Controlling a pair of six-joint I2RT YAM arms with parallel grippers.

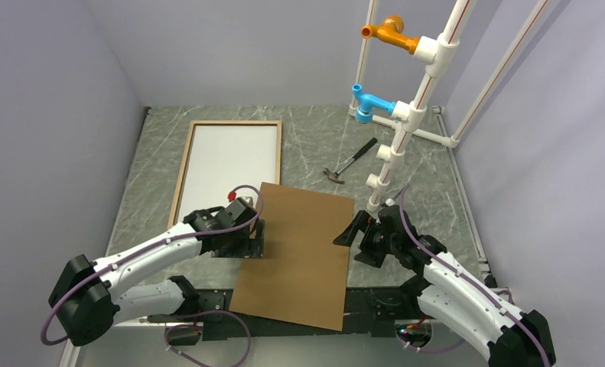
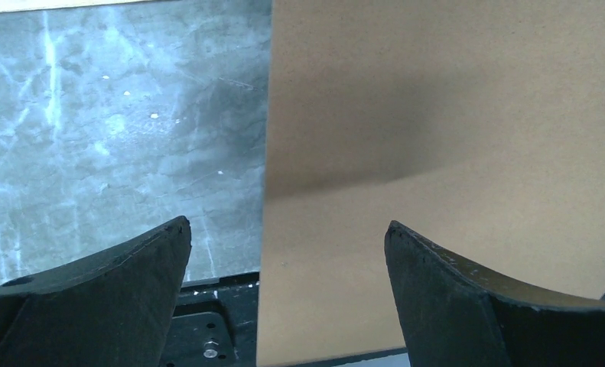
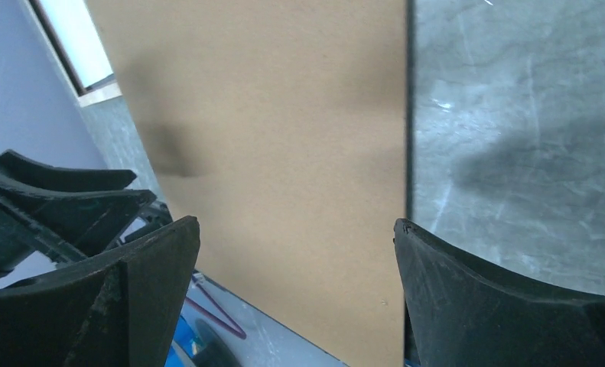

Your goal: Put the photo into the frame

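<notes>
A wooden frame (image 1: 186, 160) with a white inside lies at the back left of the grey table. A large brown board (image 1: 295, 252), presumably showing only a plain face, lies right of and in front of it, overhanging the front edge. My left gripper (image 1: 238, 241) is open over the board's left edge; in the left wrist view that edge runs between the open fingers. My right gripper (image 1: 356, 237) is open at the board's right edge, which shows between its fingers in the right wrist view.
A hammer (image 1: 349, 160) lies behind the board. A white pipe rig (image 1: 411, 118) with orange (image 1: 391, 37) and blue (image 1: 374, 103) fittings stands at the right. Bare table (image 1: 138, 222) is free at the left.
</notes>
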